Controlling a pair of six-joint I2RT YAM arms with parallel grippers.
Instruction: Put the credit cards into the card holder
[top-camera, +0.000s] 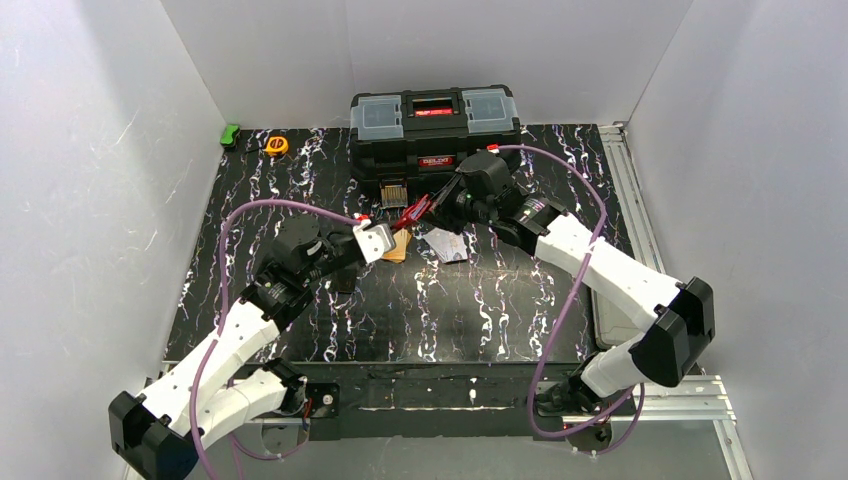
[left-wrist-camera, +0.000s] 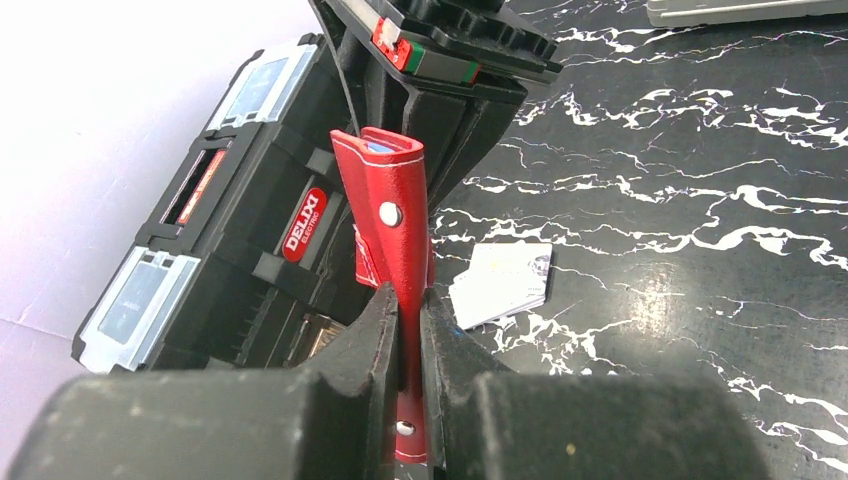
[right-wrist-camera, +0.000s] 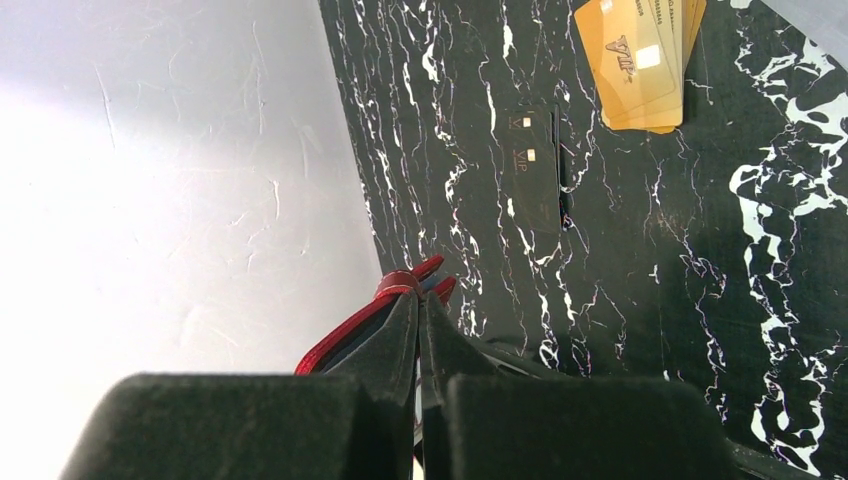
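Note:
The red card holder (left-wrist-camera: 396, 225), with metal snaps, stands upright in the left wrist view, and my left gripper is shut on it. A bit of blue (left-wrist-camera: 378, 147) shows inside its top end. My right gripper is shut at the holder's other end; whether a thin edge is between its fingertips is hidden. On the table lie fanned gold cards (right-wrist-camera: 635, 65), dark VIP cards (right-wrist-camera: 537, 170) and white cards (left-wrist-camera: 503, 280). From above, the holder (top-camera: 411, 213) hangs between both arms over the table.
Behind the grippers stands a black toolbox (top-camera: 435, 140), with a small slatted item (top-camera: 394, 195) at its front. An orange tape roll (top-camera: 277, 146) and a green object (top-camera: 230, 135) sit at the back left. The table's front is clear.

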